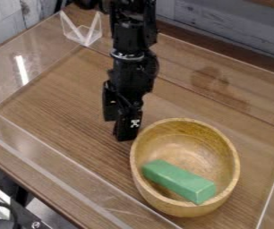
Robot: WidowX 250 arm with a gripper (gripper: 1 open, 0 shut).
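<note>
My black arm reaches down from the top centre to the middle of the wooden table, where the gripper (120, 127) hangs low, just at the upper-left edge of a round tan bowl (218, 154). A green rectangular block (178, 179) lies inside the bowl at the lower right. The fingers are dark and small, and I cannot make out clearly what, if anything, is between them.
The table (50, 125) is clear on the left and at the upper right. A white object (82, 25) stands at the top left, and another white item is cut off at the left edge. A dark cable lies at the bottom-left corner.
</note>
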